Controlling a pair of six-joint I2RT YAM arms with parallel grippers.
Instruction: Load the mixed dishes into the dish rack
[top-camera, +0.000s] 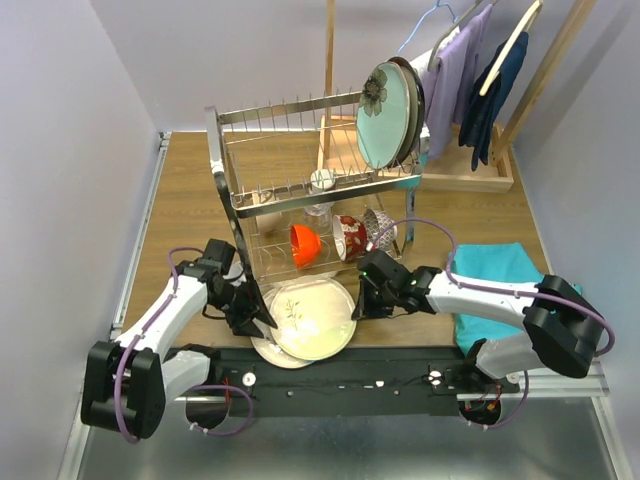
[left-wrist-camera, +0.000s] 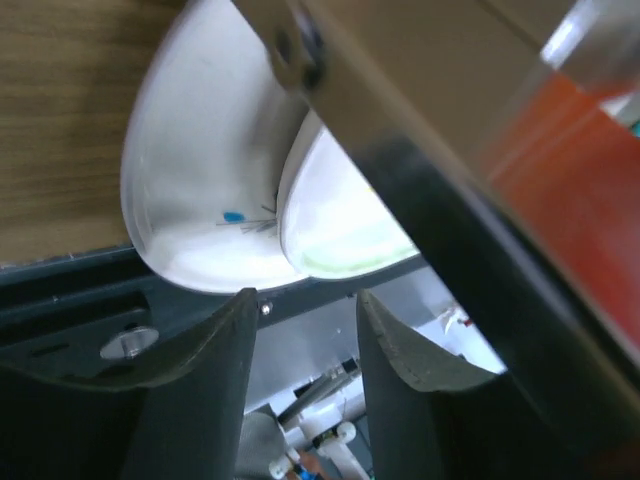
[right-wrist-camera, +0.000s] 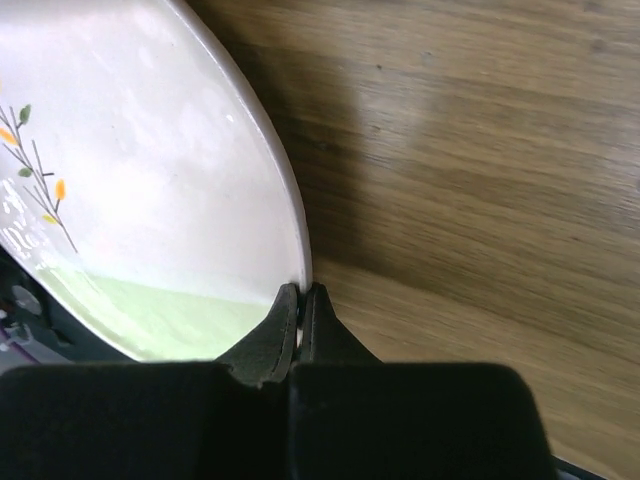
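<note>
A white plate with a green band and floral sprig (top-camera: 312, 315) (right-wrist-camera: 150, 180) lies over a second plate (top-camera: 270, 355) (left-wrist-camera: 200, 190) in front of the dish rack (top-camera: 290, 195). My right gripper (top-camera: 358, 312) is shut at the top plate's right rim, which reaches its fingertips; whether the rim is between them is unclear. My left gripper (top-camera: 258, 325) is part open at the plates' left, beside the rack's front leg, with nothing seen between its fingers.
The rack holds upright plates (top-camera: 385, 115) above, and an orange bowl (top-camera: 305, 245) and cups below. A folded turquoise towel (top-camera: 495, 262) lies at the right, a clothes stand behind it. Bare wood shows at the left.
</note>
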